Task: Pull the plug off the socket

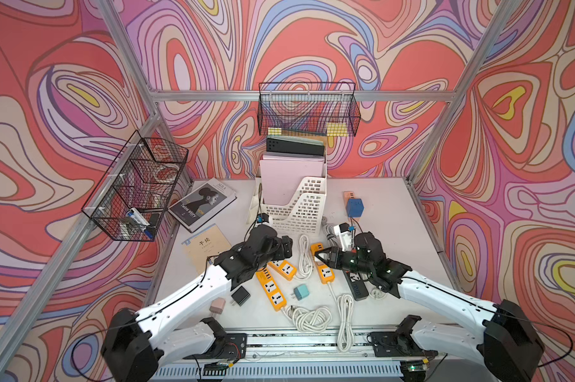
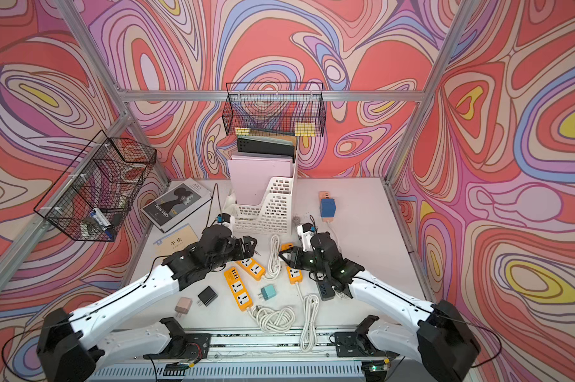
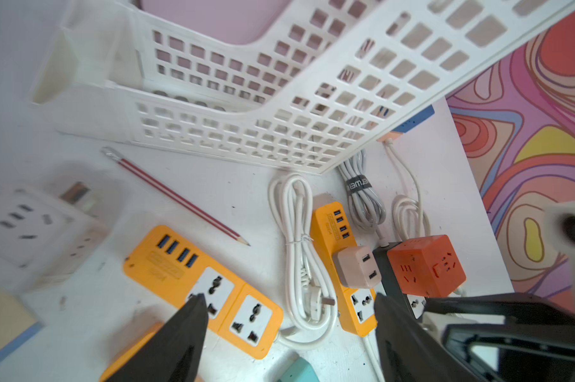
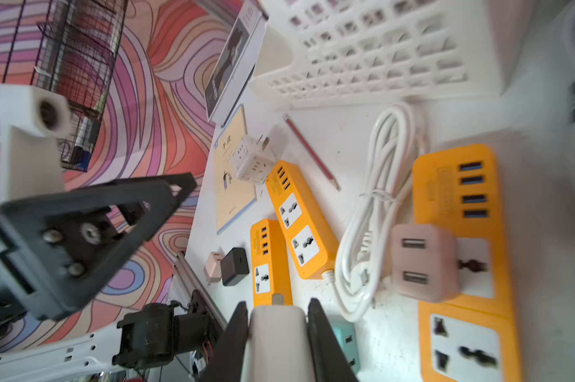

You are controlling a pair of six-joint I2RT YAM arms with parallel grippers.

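A pink charger plug [image 4: 425, 261] sits on the right-hand orange power strip [image 4: 452, 191], seen in both wrist views. My right gripper is shut on a white plug, whose metal pin shows above its fingers, held over the table close to that strip. My left gripper is up above the middle orange strip [image 3: 223, 299], its dark fingers apart, nothing between them but the view of the table below. Another orange strip [image 1: 271, 293] lies at the front left.
The white file holder [image 3: 211, 127] stands behind. Coiled white cables, a pencil [image 3: 172, 194], a teal charger [image 1: 301, 291], a dark charger [image 1: 240, 295] and a white cube socket [image 3: 39, 235] lie around. The table's far right is fairly clear.
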